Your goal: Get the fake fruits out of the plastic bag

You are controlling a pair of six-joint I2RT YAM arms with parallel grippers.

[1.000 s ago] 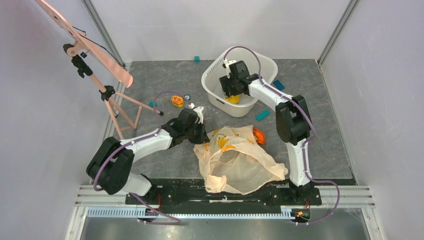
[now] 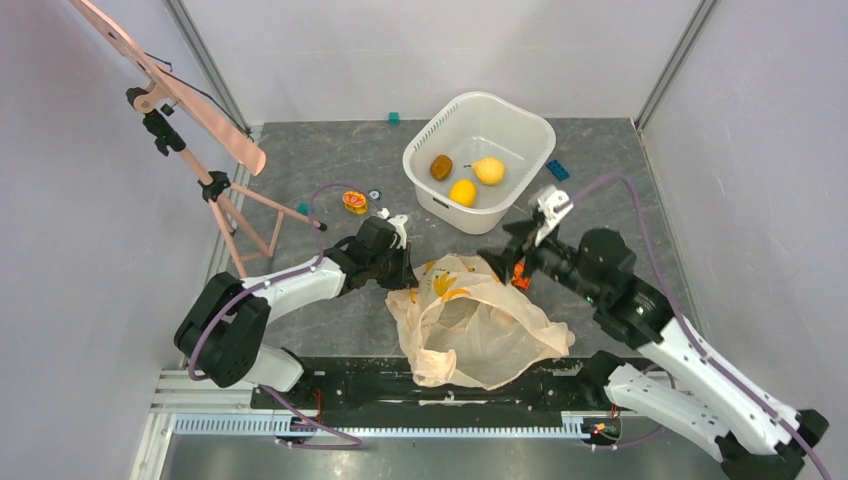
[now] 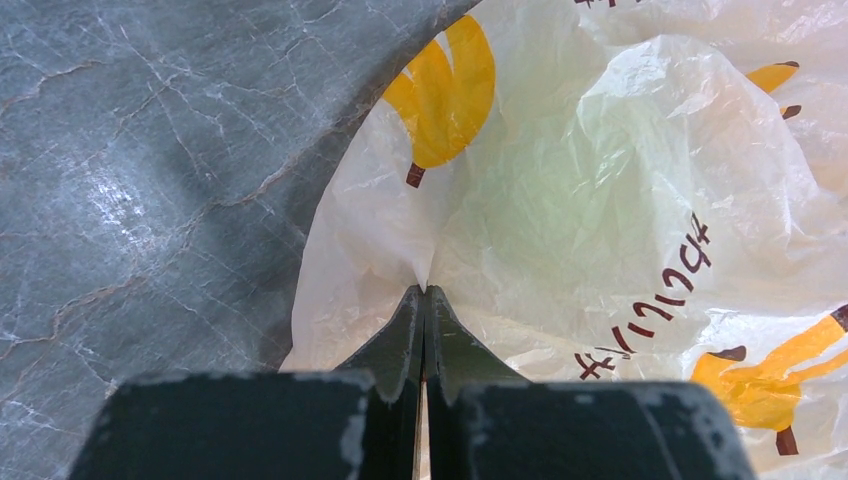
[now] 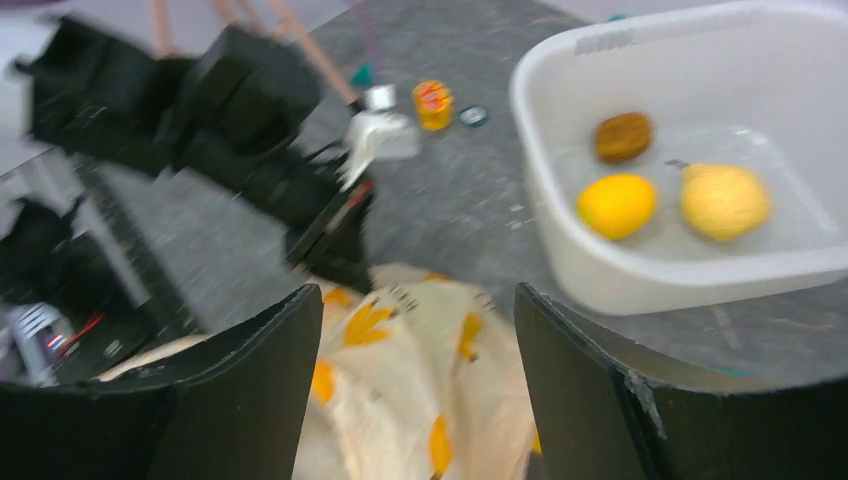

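The pale plastic bag (image 2: pixel 480 325) with printed fruit lies on the grey table, its mouth gaping toward the front; no fruit shows inside. At its back-left edge my left gripper is shut on a pinch of the film, which puckers at the fingertips. My right gripper (image 2: pixel 503 262) hangs over the bag's back-right edge; in the right wrist view its fingers (image 4: pixel 270 370) stand wide apart with nothing held. Inside the white basket (image 2: pixel 425 185) lie a brown fruit (image 2: pixel 441 167), a yellow pear-like fruit (image 2: pixel 488 170) and a yellow lemon-like fruit (image 2: pixel 462 193).
An orange-red item (image 2: pixel 521 278) sits by the bag, partly under the right gripper. A small orange-yellow toy (image 2: pixel 355 202) lies left of the basket and a dark blue block (image 2: pixel 557 170) right of it. A pink stand (image 2: pixel 225 205) occupies the back left.
My right arm has swung out of the basket toward the front and now hovers by the bag, uncovering the fruits. The left arm and the bag have hardly moved.
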